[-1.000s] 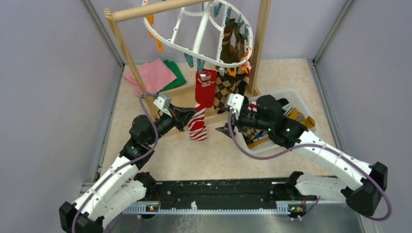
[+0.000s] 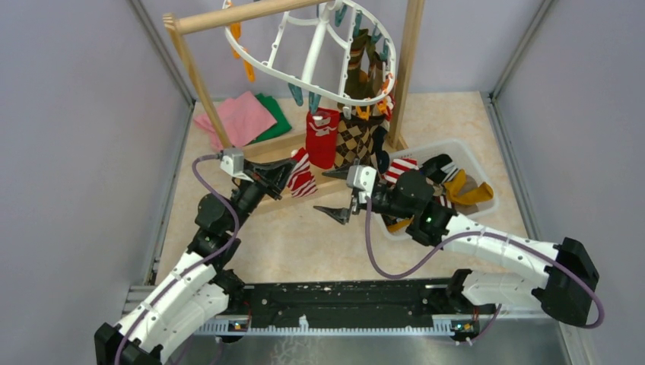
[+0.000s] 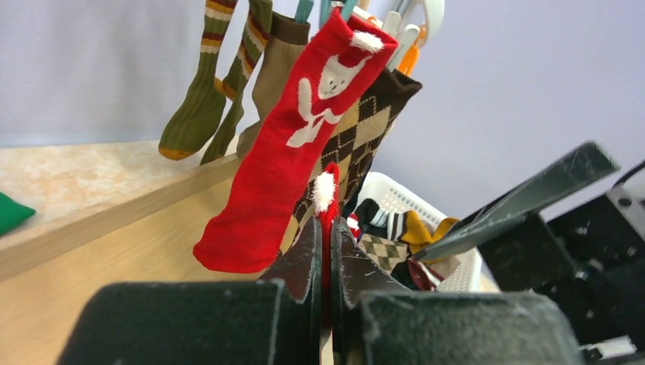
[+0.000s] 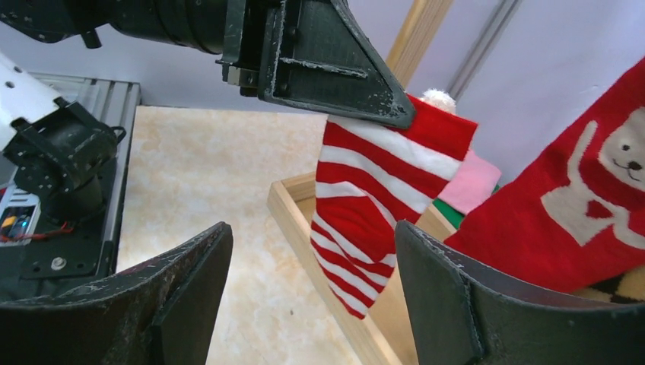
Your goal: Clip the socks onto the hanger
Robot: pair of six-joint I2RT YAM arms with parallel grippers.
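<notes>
My left gripper (image 2: 286,169) is shut on a red-and-white striped sock (image 2: 302,179), which dangles below the fingertips; the right wrist view shows its stripes (image 4: 373,175) and a white tuft. My right gripper (image 2: 332,195) stands open, facing that sock from the right. Just behind, a red sock with a white animal (image 2: 322,141) hangs from the white round hanger (image 2: 307,79), with argyle socks (image 2: 354,141) and olive socks (image 3: 190,122) clipped alongside. Empty teal and orange clips hang at the hanger's left.
A white basket (image 2: 487,209) of socks sits at the right under my right arm. Pink (image 2: 236,120) and green cloths lie at the back left. A wooden frame and tray (image 2: 278,152) support the hanger. The front of the table is clear.
My left gripper has moved left and up with the striped sock, which now hangs higher. The right gripper has shifted left and down toward it.
</notes>
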